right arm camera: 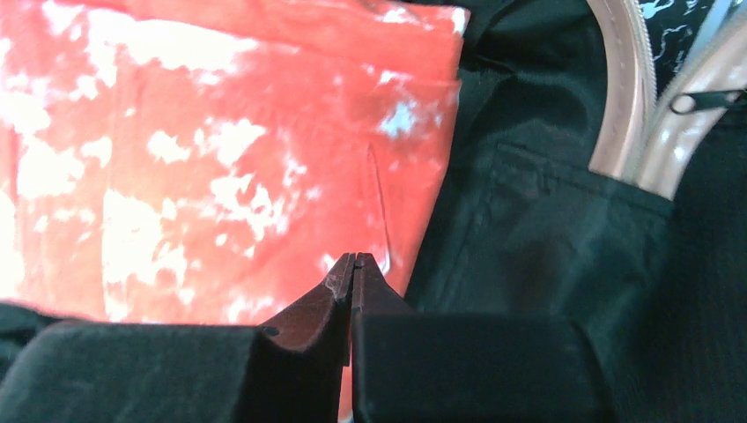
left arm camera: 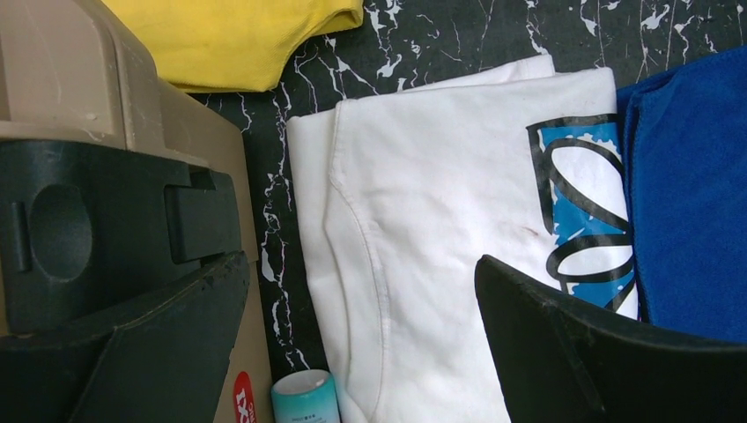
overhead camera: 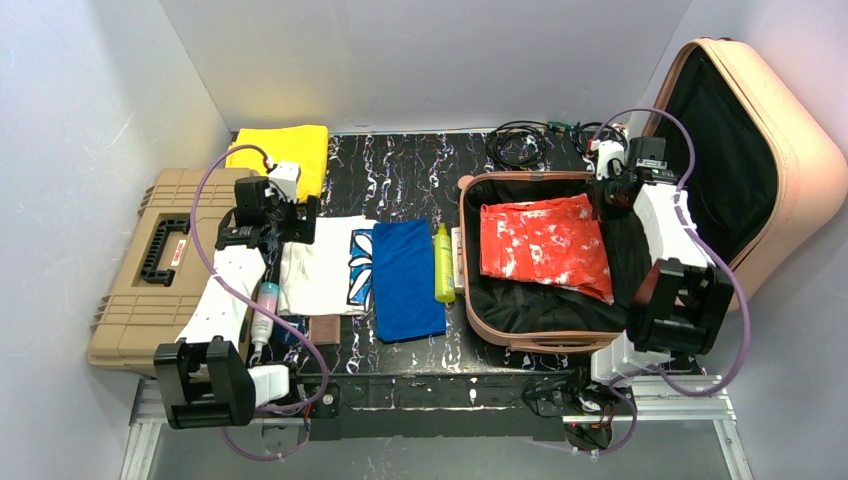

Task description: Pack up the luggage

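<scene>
A folded red and white cloth point(overhead camera: 545, 243) lies flat in the open pink suitcase point(overhead camera: 485, 335). Over the cloth's edge, near the suitcase's back right, my right gripper is shut, and nothing shows between its fingers. My left gripper hangs open above the folded white cloth point(left arm camera: 440, 194) with its blue print, holding nothing. A folded blue cloth point(overhead camera: 408, 285) touches the white one's right side. The folded yellow cloth point(overhead camera: 300, 150) rests at the back left. Between the blue cloth and the suitcase stands a yellow-green bottle point(overhead camera: 444, 265) lying lengthwise.
A tan hard case point(overhead camera: 130, 300) fills the left side, close to my left gripper. A blue-capped bottle point(left arm camera: 304, 397) lies beside it. Black coiled cables point(overhead camera: 515, 147) sit behind the suitcase. The raised lid point(overhead camera: 800, 130) bounds the right. Bare table shows behind the blue cloth.
</scene>
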